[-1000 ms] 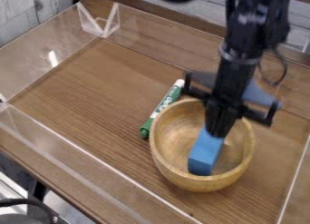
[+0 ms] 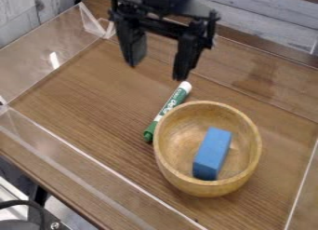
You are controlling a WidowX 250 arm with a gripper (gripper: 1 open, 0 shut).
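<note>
My black gripper (image 2: 159, 55) hangs at the top centre, its two fingers spread wide with nothing between them. Below it a wooden bowl (image 2: 177, 182) holds a blue block (image 2: 211, 154). A green-and-white tube (image 2: 168, 111) lies on the table left of the bowl, under the gripper.
The wooden table (image 2: 74, 113) is clear to the left and at the far right. Clear plastic edging runs along its left side. A dark cable shows at the lower left corner.
My gripper has risen from over the bowl and moved left, toward the top centre. The bowl, block and tube lie as before.
</note>
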